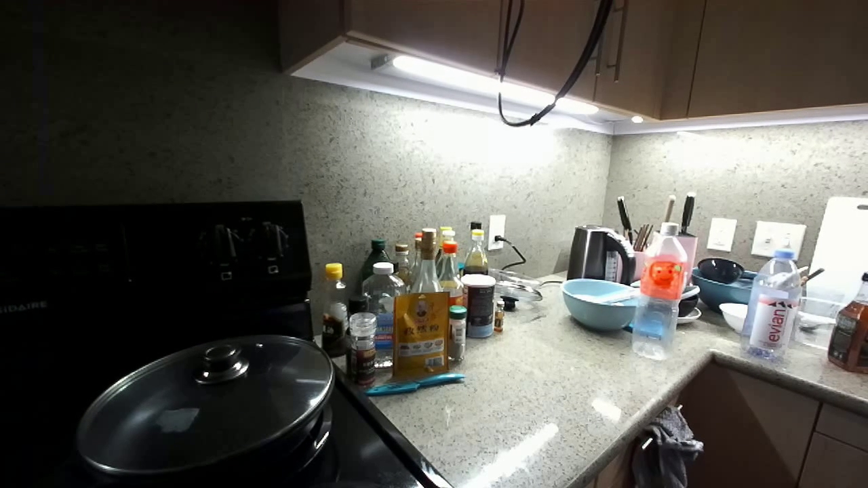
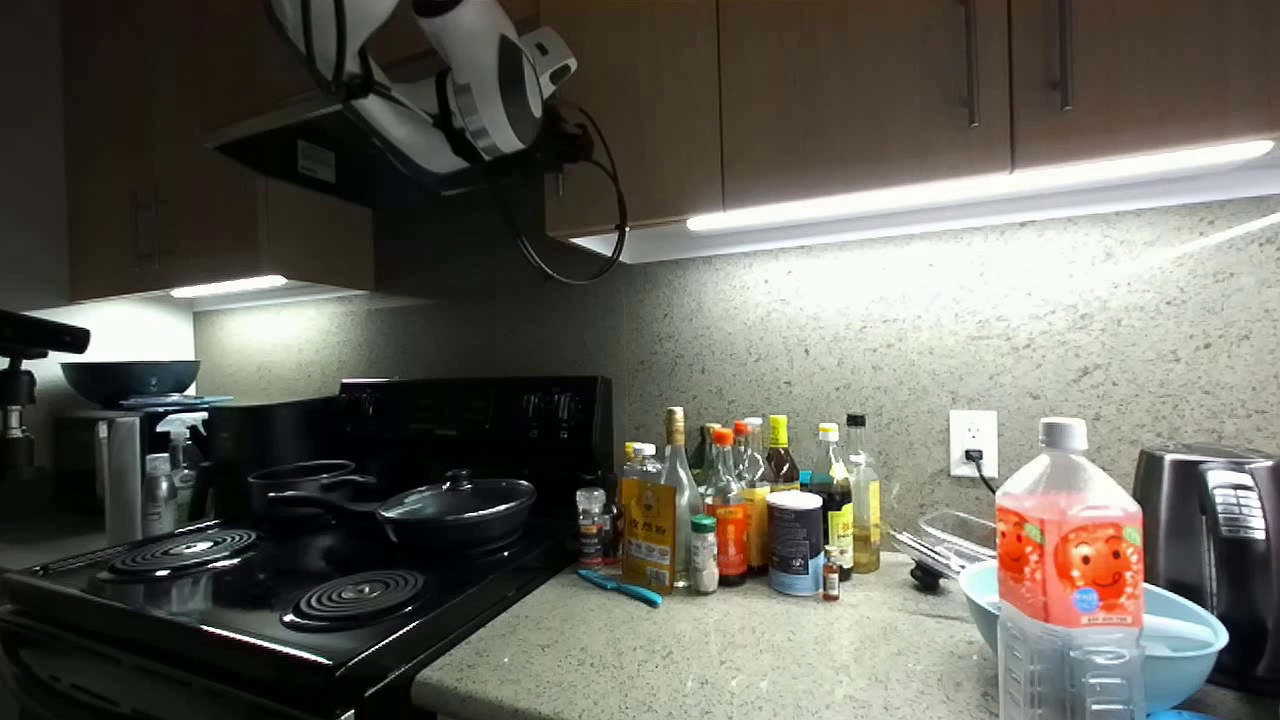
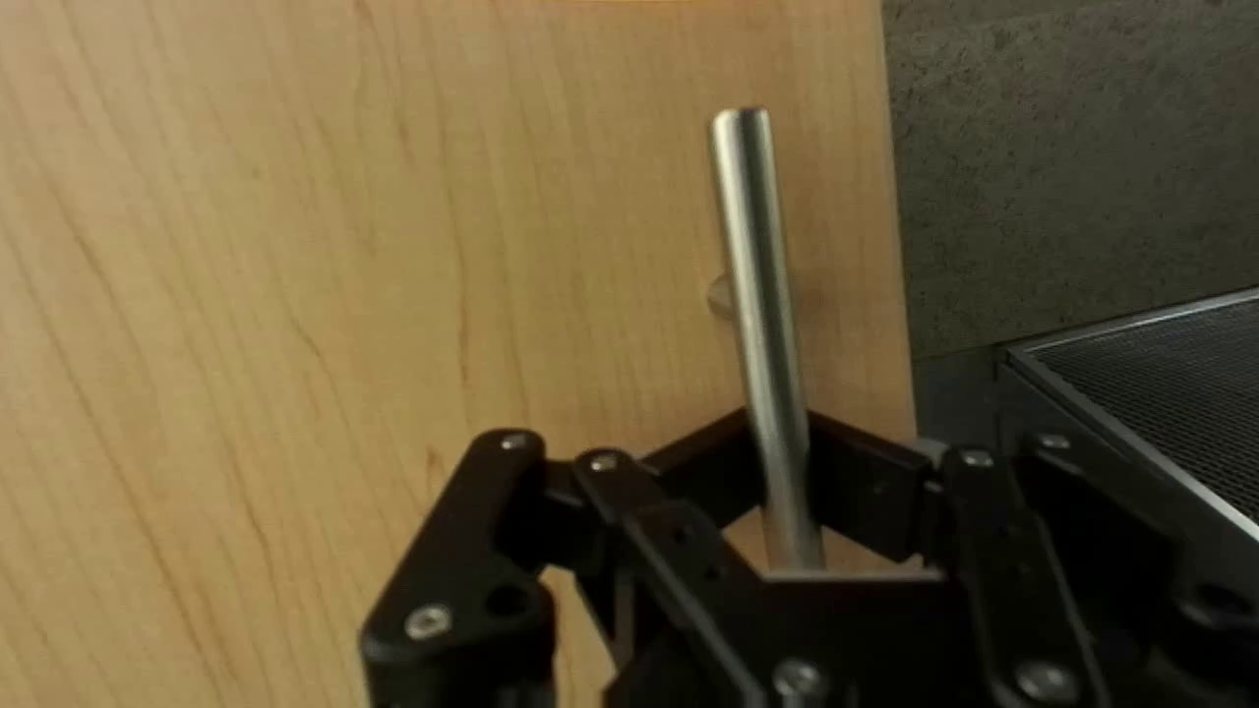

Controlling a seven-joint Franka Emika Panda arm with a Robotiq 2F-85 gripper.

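Observation:
A steel bar handle (image 3: 761,295) stands out from a pale wooden cabinet door (image 3: 354,236) in the wrist view. My gripper is shut on the handle, one black finger on either side of it. The bar's lower end is hidden behind the gripper body. Along its right edge the door lies close to the grey wall; no opening shows at that edge. In exterior view 2 the white arm (image 2: 492,84) reaches up by the upper cabinets, and the gripper itself shows dark at its end, by a cabinet handle. Exterior view 1 shows only its hanging cable (image 1: 561,93).
A range hood (image 2: 300,150) sits close to the arm. Below are the stove with a lidded pan (image 2: 462,510), a cluster of bottles (image 2: 732,492), and a bottle with a red label (image 2: 1068,552). The counter's front stretch is clear.

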